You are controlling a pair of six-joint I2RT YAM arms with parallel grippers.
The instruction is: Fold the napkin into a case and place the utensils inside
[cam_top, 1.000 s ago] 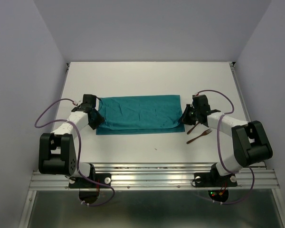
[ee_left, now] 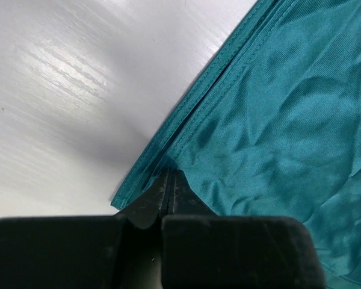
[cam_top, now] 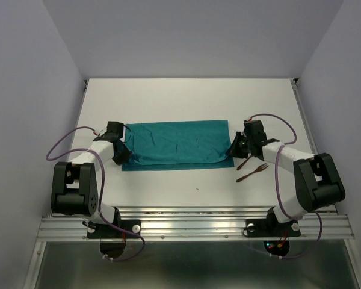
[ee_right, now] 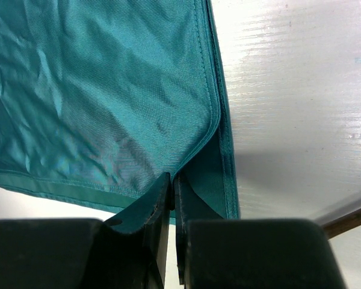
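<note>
The teal napkin (cam_top: 177, 141) lies folded over on the table, its upper layer ending just short of the front edge and leaving a narrow strip of the lower layer (ee_right: 66, 195) showing. At the napkin's front left corner my left gripper is shut; its tips rest against the cloth, and no fabric shows between them. Over at the front right, my right gripper is shut on the upper layer's corner, where the hem runs into the fingertips. The fork (cam_top: 253, 172) lies right of the napkin. Another utensil (cam_top: 244, 163) is partly hidden beneath the right arm.
Bare white table (cam_top: 168, 99) stretches behind the napkin, and a clear strip lies in front of it. A metal rail (cam_top: 186, 220) runs along the table's front edge. Grey walls close in both sides.
My left gripper has come slightly down and toward the front at the napkin's left corner. The right arm, the napkin and the utensils look unchanged.
</note>
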